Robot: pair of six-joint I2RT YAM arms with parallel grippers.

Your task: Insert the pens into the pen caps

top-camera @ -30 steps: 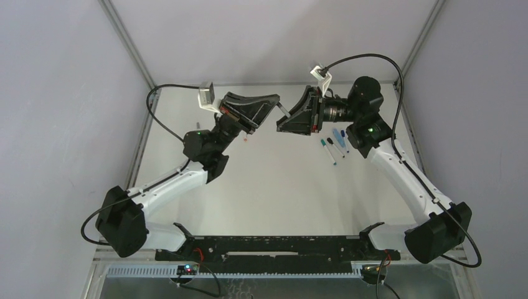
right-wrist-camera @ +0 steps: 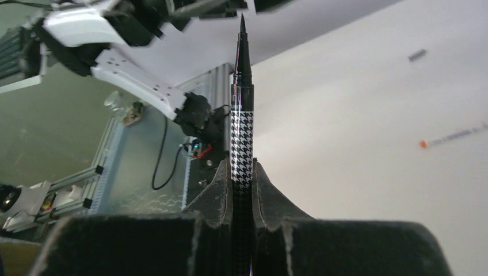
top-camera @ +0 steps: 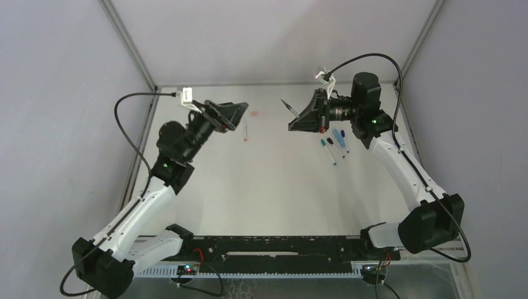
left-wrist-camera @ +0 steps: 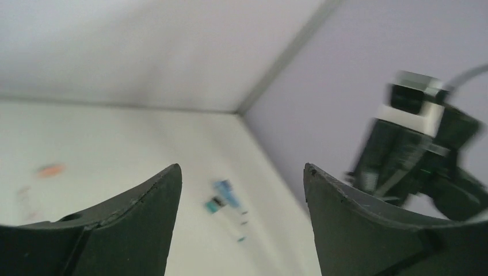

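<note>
A patterned black pen (right-wrist-camera: 241, 138) stands in my right gripper (top-camera: 302, 118), which is shut on it; its pointed black tip is bare. My left gripper (top-camera: 236, 118) is open, a short way left of the pen, with nothing between its fingers in the left wrist view. On the table lie an orange-ended pen (top-camera: 245, 131) in the middle and several markers (top-camera: 329, 152) at the right, with blue pieces among them. A small dark cylinder (right-wrist-camera: 416, 54) lies apart in the right wrist view; whether it is a cap I cannot tell.
The white table (top-camera: 268, 193) is otherwise clear in its front and middle. Grey walls bound it at the back and sides; a black rail (top-camera: 311, 249) runs along the front.
My left gripper has pulled back to the left, away from the pen, leaving its tip uncovered. My right gripper has shifted slightly right with the pen.
</note>
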